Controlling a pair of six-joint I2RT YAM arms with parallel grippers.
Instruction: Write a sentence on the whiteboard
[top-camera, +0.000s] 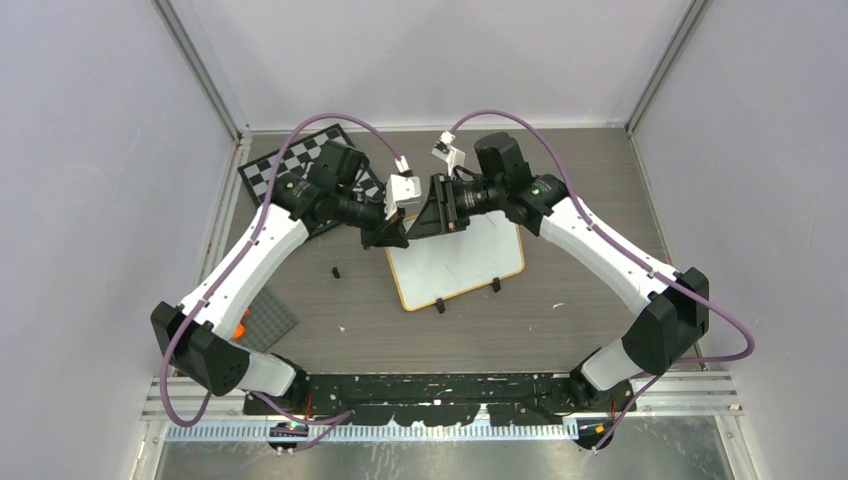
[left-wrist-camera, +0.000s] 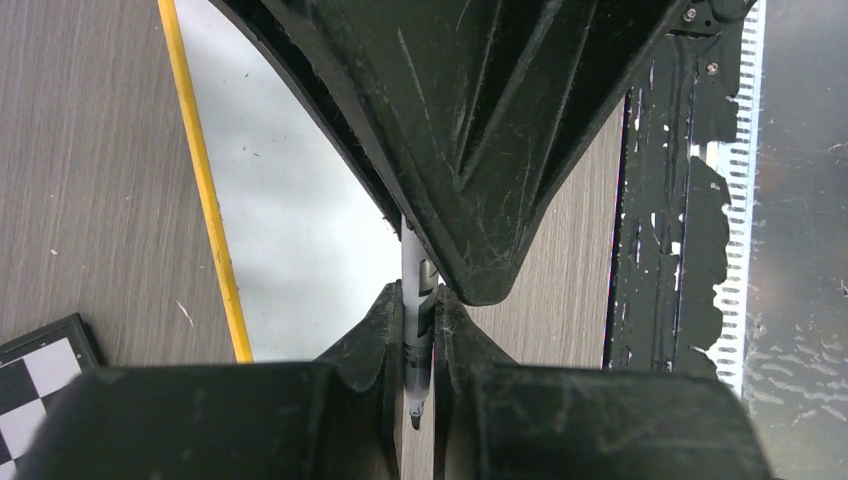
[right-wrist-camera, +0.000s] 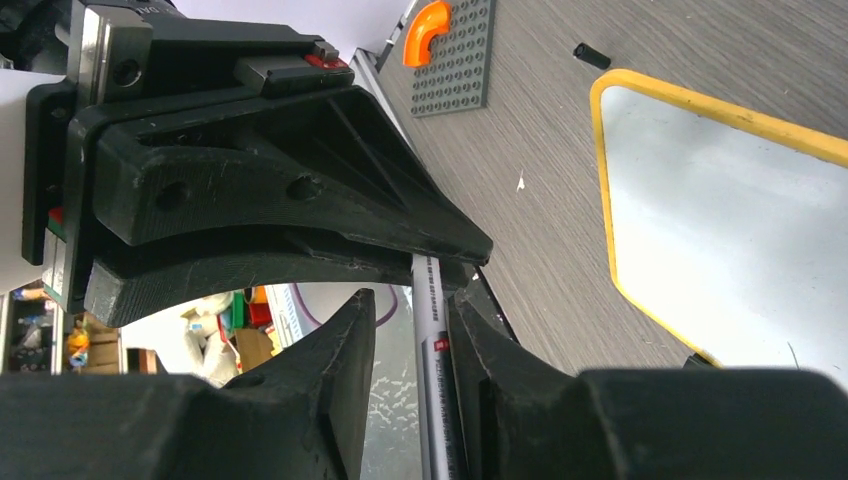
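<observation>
In the top view both grippers meet above the upper left part of a yellow-edged whiteboard (top-camera: 455, 265). My left gripper is shut on a thin grey and black pen (left-wrist-camera: 417, 315), whose dark tip points down the left wrist view. The right gripper's black fingers (left-wrist-camera: 470, 230) cover the other end there. Seen from the right wrist, the pen (right-wrist-camera: 432, 340) runs from the left gripper's tips down between the fingers of my right gripper. A gap shows between the pen and one right finger; whether that gripper still clamps it is unclear.
A black-and-white checkered board (top-camera: 300, 165) lies at the back left, and a grey studded plate (top-camera: 268, 320) with an orange piece (right-wrist-camera: 428, 30) at the left. A small black piece (right-wrist-camera: 592, 56) rests near the whiteboard. Right of the whiteboard, the table is clear.
</observation>
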